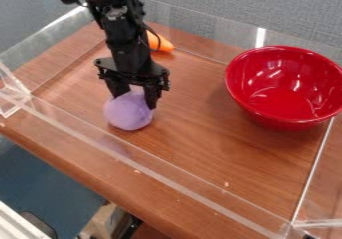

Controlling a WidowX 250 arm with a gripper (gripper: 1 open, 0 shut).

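Observation:
The black arm reaches down from the upper left, with its gripper (132,91) low over a round purple object (128,114) on the wooden table. The fingertips are at the top of the purple object. Whether they are closed on it cannot be told from this view.
A large red bowl (285,83) sits at the right. An orange carrot-like object (160,44) lies behind the arm. Clear plastic walls edge the wooden table (201,173), whose middle and front right are free.

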